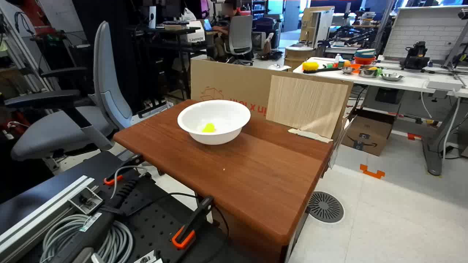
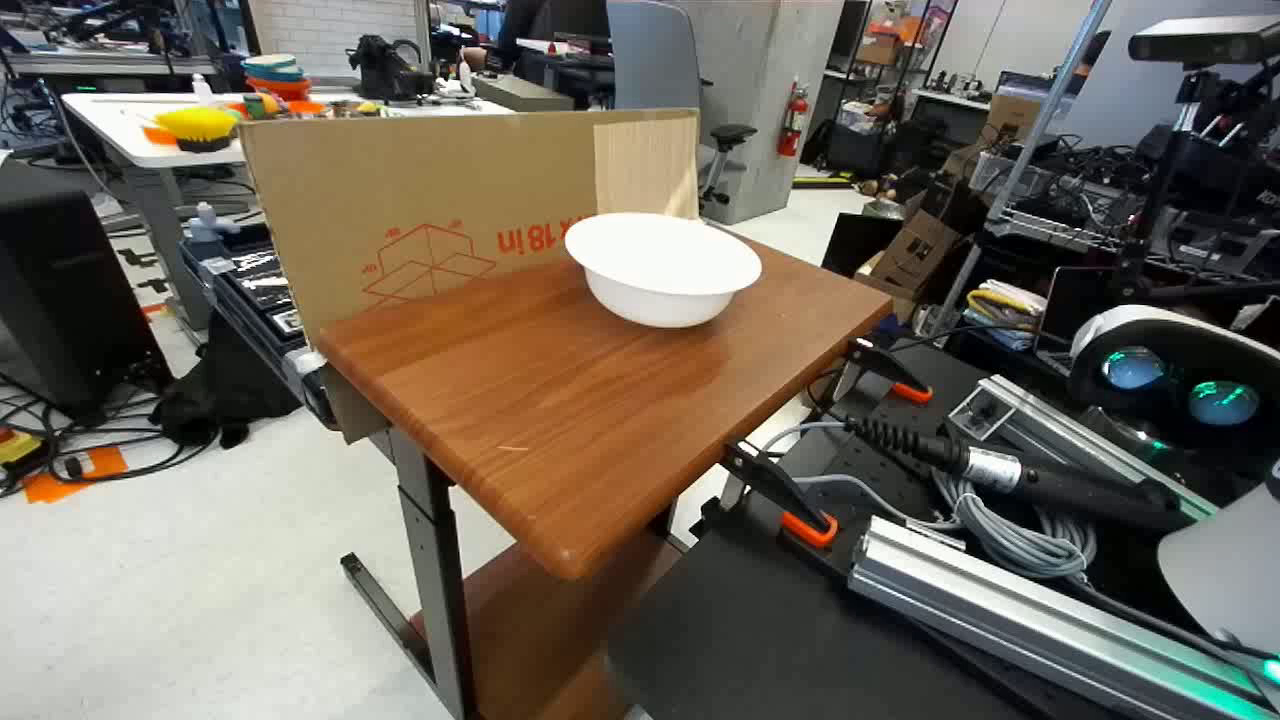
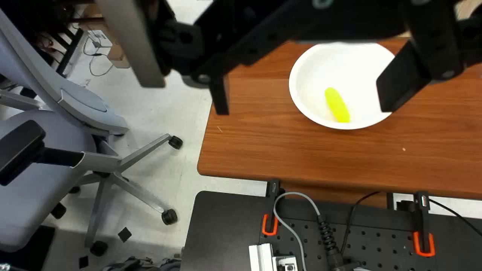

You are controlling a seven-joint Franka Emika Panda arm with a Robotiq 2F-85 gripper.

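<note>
A white bowl (image 1: 215, 136) stands upright on the brown wooden table (image 1: 263, 175), towards its back left in exterior view 1. Inside it lies a bright yellow elongated object (image 3: 337, 104), seen whole in the wrist view and partly as a yellow patch (image 1: 209, 128) in exterior view 1. Exterior view 2 shows only the outside of the bowl (image 2: 660, 294), its contents hidden by the rim. My gripper appears in the wrist view alone, its two dark fingers spread wide apart with nothing between them. It is apart from the bowl, which shows beyond the fingers.
A cardboard sheet (image 2: 360, 204) walls the table's back edge. Black clamps with orange grips (image 1: 183, 238) hold the front edge beside a black perforated base (image 3: 379, 239) with cables. A grey chair (image 1: 109, 83) stands close to the table's left end. The rest of the tabletop is clear.
</note>
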